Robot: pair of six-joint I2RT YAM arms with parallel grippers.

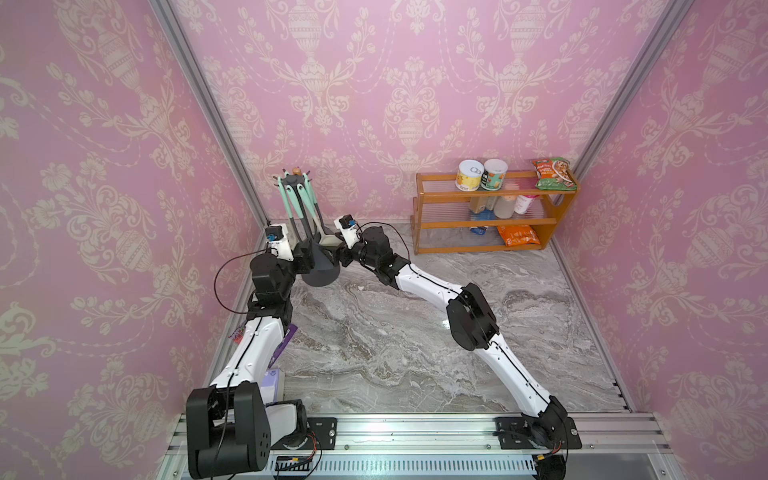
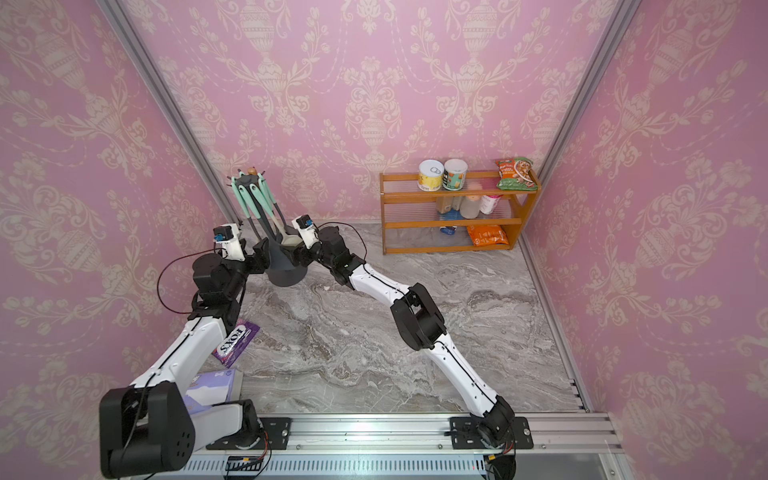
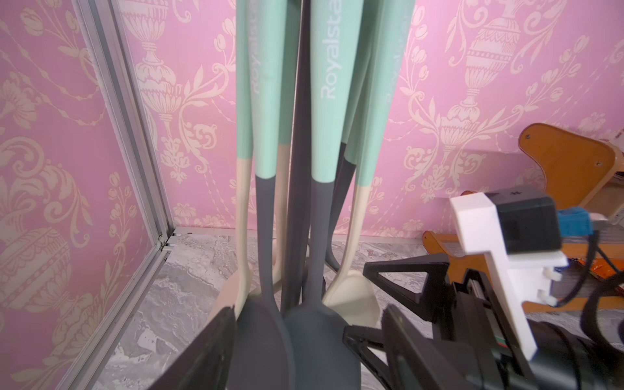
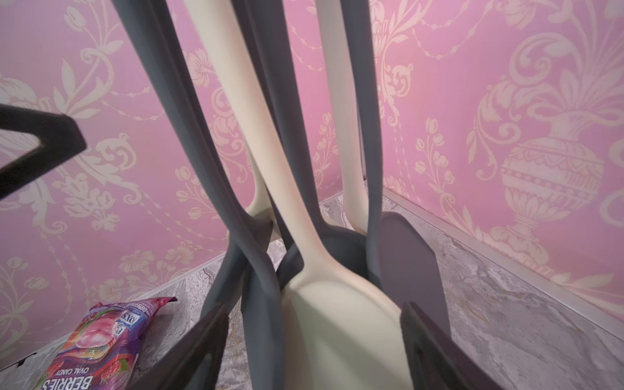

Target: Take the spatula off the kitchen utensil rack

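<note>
The utensil rack (image 1: 321, 279), a round grey holder, stands at the back left with several mint-handled utensils hanging on it. Which of them is the spatula cannot be told for certain. At its left side my left gripper (image 1: 305, 257) is open; in the left wrist view, a dark grey utensil head (image 3: 321, 344) lies between its spread fingers. On the rack's right side, my right gripper (image 1: 342, 248) also stands open. A broad beige utensil head (image 4: 341, 331) sits between its fingers. The handle tops are out of frame in both wrist views.
A wooden shelf (image 1: 480, 249) with cans and packets stands at the back right. A purple candy bag (image 2: 236, 344) and a lilac box (image 2: 214, 389) lie near the left arm. Mid-table is clear.
</note>
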